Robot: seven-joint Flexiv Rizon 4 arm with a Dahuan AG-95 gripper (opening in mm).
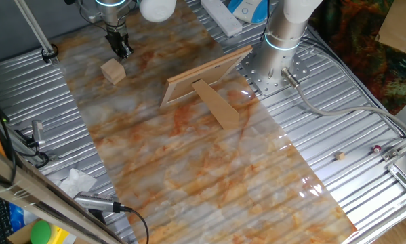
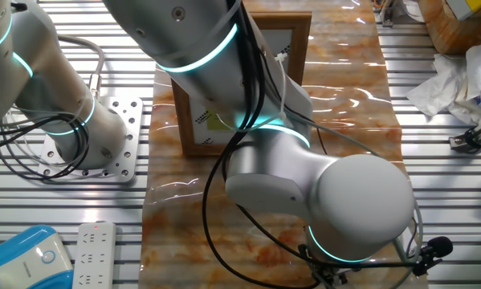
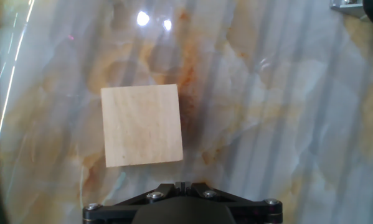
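Note:
A plain wooden cube (image 3: 142,126) rests on the marbled sheet, just beyond my fingertips in the wrist view. My gripper shows at the bottom edge of that view, its tips together and nothing between them. From exterior view 1, the gripper (image 1: 125,55) hangs pointing down beside the wooden cube (image 1: 113,71), apart from it and toward the back. In exterior view 2 the arm hides the cube and most of the gripper.
A wooden picture frame (image 1: 206,74) stands on its prop (image 1: 216,107) between the cube and the robot base (image 1: 278,57). The marbled sheet (image 1: 189,183) is bare in front of it. A power strip (image 2: 94,255) lies off the sheet.

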